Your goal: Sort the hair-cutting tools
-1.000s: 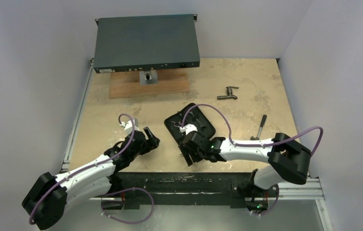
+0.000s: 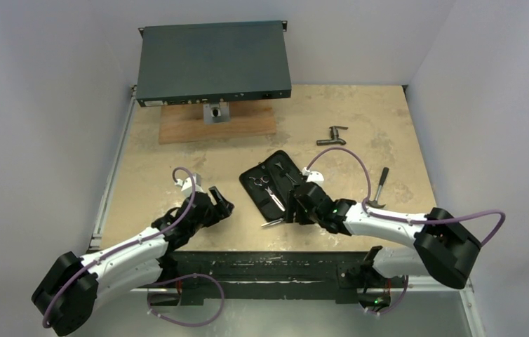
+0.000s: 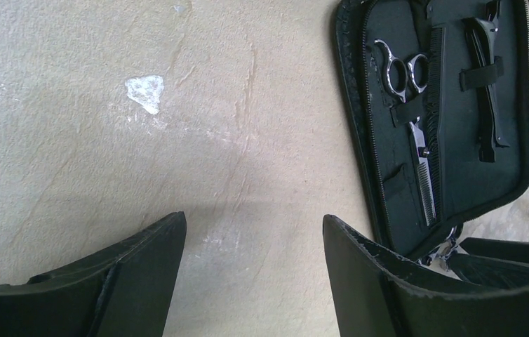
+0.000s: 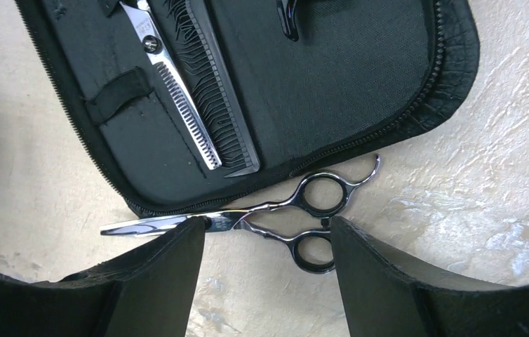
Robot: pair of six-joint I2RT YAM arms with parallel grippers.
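Observation:
An open black zip case (image 2: pixel 253 184) (image 3: pixel 351 84) (image 4: pixel 367 84) lies mid-table, holding thinning scissors (image 3: pixel 422 172) (image 4: pixel 184 105), a comb (image 3: pixel 436 105) (image 4: pixel 237 140) and a clip (image 3: pixel 486 91). Outside, along its near edge, lie black-and-silver scissors (image 4: pixel 149 226). My right gripper (image 2: pixel 297 210) is open above these scissors, its fingertips either side of their middle and handles; whether they touch is unclear. My left gripper (image 2: pixel 219 200) stands open over bare table, left of the case.
A faucet (image 2: pixel 332 140) lies at the back right, a hammer (image 2: pixel 382 181) at the right. A dark metal box (image 2: pixel 212 60) overhangs a wooden board (image 2: pixel 177 126) at the back. The table left of the case is clear.
My right arm has shifted right along the case's near edge, uncovering more of the case and the loose scissors in the top view. The left arm has stayed still.

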